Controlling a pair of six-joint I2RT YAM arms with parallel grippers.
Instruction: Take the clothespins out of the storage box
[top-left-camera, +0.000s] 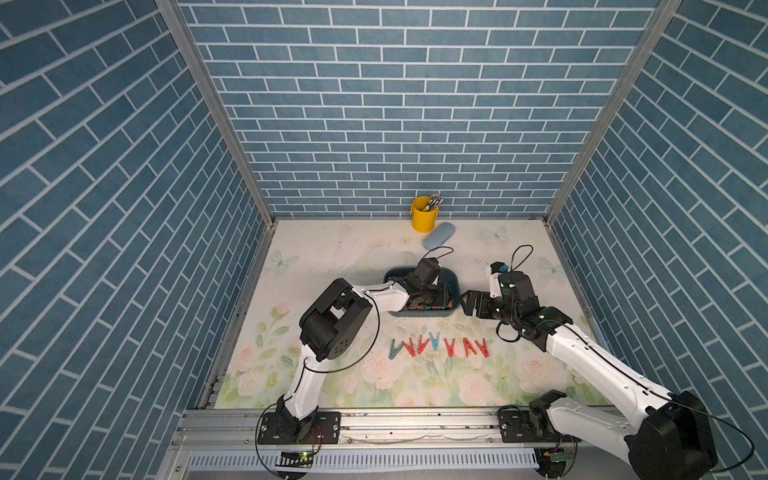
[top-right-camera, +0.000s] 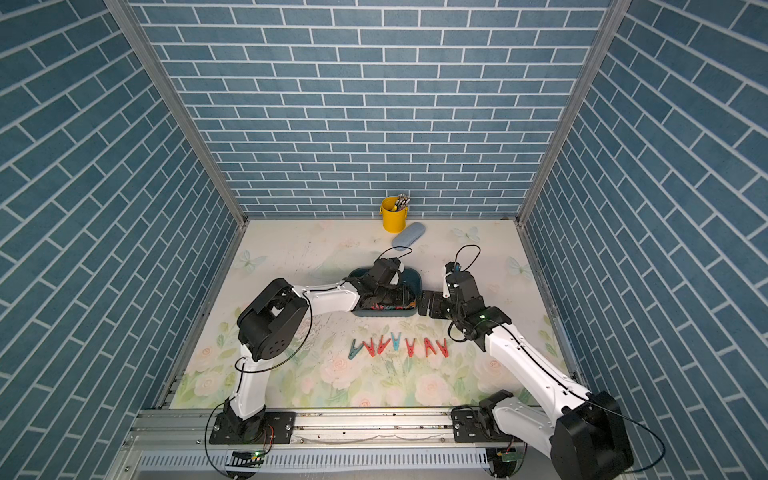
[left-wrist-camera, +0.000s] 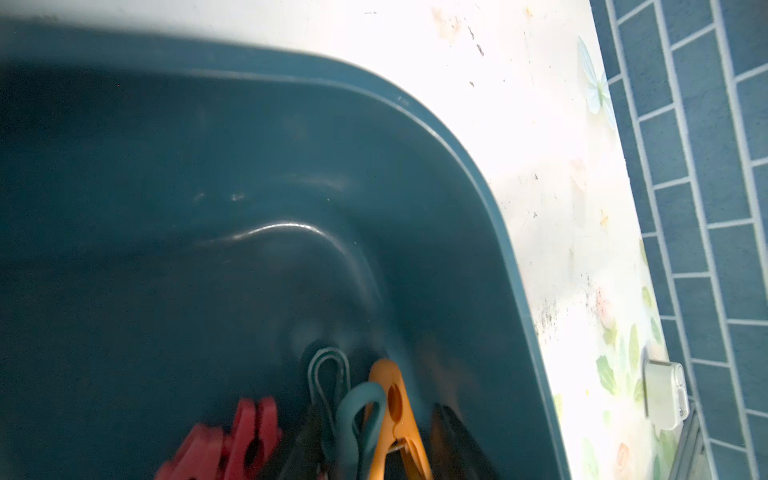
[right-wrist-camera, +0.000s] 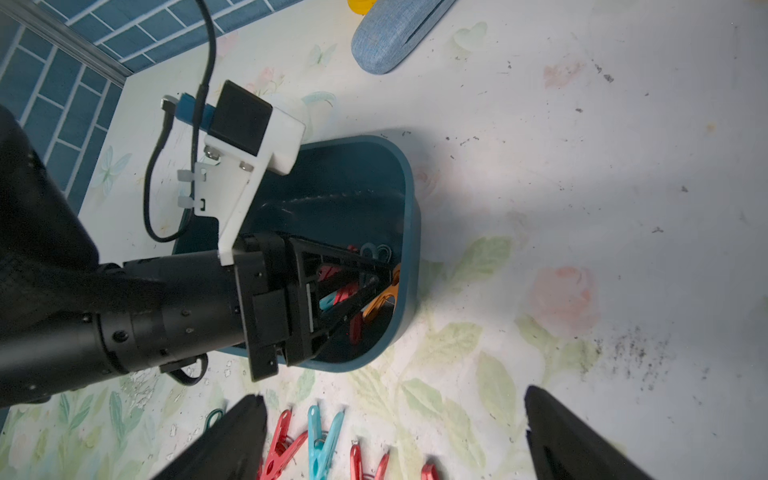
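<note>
The dark teal storage box holds red clothespins, a teal one and an orange one in its corner. My left gripper is down inside the box, part open, its fingertips either side of the teal and orange clothespins; whether it touches them is unclear. Several red clothespins and teal ones lie in a row on the table in front of the box. My right gripper hangs open to the right of the box, above the table.
A yellow bucket with utensils and a blue-grey pouch stand or lie at the back. The table is clear at back left and right. Tiled walls surround it on three sides.
</note>
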